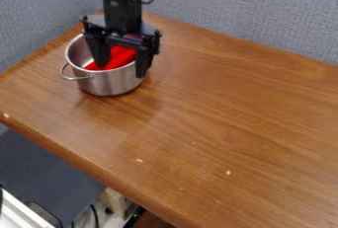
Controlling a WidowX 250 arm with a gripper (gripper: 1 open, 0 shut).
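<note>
A silver pot (109, 82) with wire side handles stands at the left of the wooden table. A red object (117, 56) lies inside it. My black gripper (119, 49) is over the pot with its fingers reaching down around its mouth, open, partly hiding the red object. Whether the fingertips touch the red object is unclear.
The wooden table (238, 133) is clear to the right and front. Grey padded walls (251, 15) border it behind and at the left. Some cables and white parts lie below the table's front left.
</note>
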